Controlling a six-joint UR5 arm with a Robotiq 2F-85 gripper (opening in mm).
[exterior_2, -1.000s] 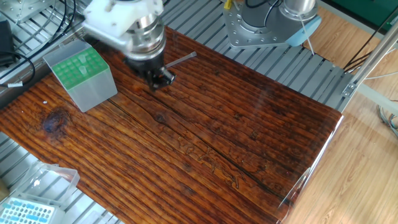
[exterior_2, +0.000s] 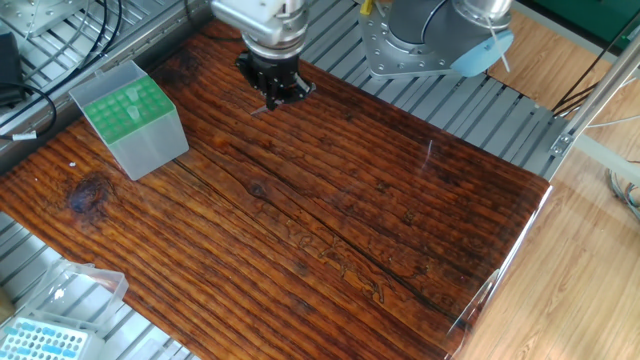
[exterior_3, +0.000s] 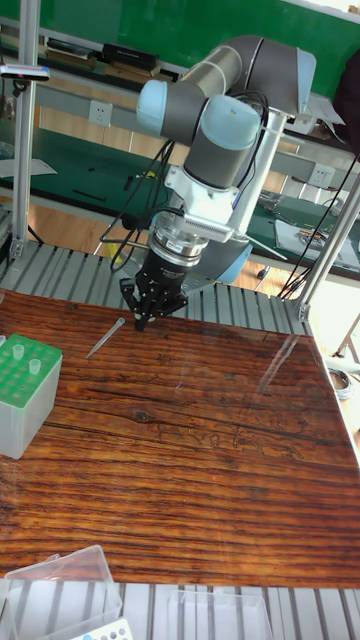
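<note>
A thin clear pipette tip (exterior_3: 105, 337) lies on the wooden table in exterior view 3, its wider end toward the gripper. My black gripper (exterior_3: 141, 322) points down just right of that wider end, near the table's far edge. In exterior view 2 the gripper (exterior_2: 272, 102) covers most of the tip; only its narrow end (exterior_2: 260, 110) shows beside the fingers. Whether the fingers are apart or together is too small and dark to make out. No contact with the tip can be confirmed. A clear box with a green rack (exterior_2: 130, 110) stands to the left, a couple of tips upright in it.
A clear lid (exterior_2: 85, 290) and a white tray with blue spots (exterior_2: 45, 340) sit off the table's front left edge. The middle and right of the wooden table (exterior_2: 400, 200) are bare. The robot base (exterior_2: 410, 35) stands behind the table.
My gripper has moved right and toward the far edge in exterior view 2, away from the rack and over the loose tip, which showed more fully before. The rack has not moved.
</note>
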